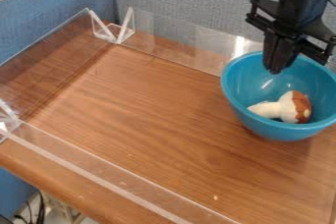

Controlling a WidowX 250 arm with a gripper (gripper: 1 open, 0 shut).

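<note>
A blue bowl (pixel 246 82) sits on the right side of the wooden table. Inside it lies a white mushroom-like toy with an orange-brown cap (pixel 289 107). My black gripper (pixel 276 63) hangs over the bowl's back rim, above the toy and apart from it, shut with nothing seen between its fingers.
The wooden table (pixel 138 130) is clear to the left and front. Low clear plastic walls with white corner brackets (pixel 113 28) edge it. A grey padded wall stands behind, a blue one at left.
</note>
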